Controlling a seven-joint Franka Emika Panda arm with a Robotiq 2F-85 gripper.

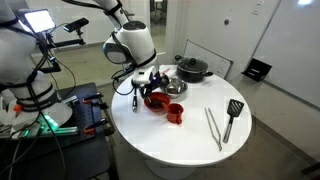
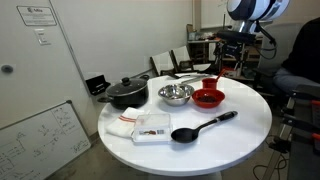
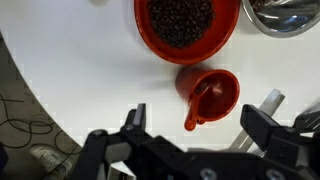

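My gripper is open above the table, its dark fingers (image 3: 128, 128) set wide apart with nothing held between them. Below the gap in the wrist view is a red mug (image 3: 222, 90); a narrow bright-red piece (image 3: 191, 117) runs from it toward me, and I cannot tell whether it is the handle or something in the mug. Beside the mug lies a red bowl (image 3: 214, 12) with dark beans (image 3: 182, 18) in it. In exterior view 1 the gripper (image 1: 150, 82) hangs over the red bowl (image 1: 156, 104), left of the mug (image 1: 175, 114).
A metal bowl (image 1: 174, 87) and a black pot (image 1: 193, 69) stand behind. Tongs (image 1: 213, 128) and a black spatula (image 1: 233, 118) lie at the right. A black serving spoon (image 2: 200, 128), a clear container (image 2: 154, 126) and a cloth (image 2: 122, 123) lie on the opposite side. The white table's front is bare.
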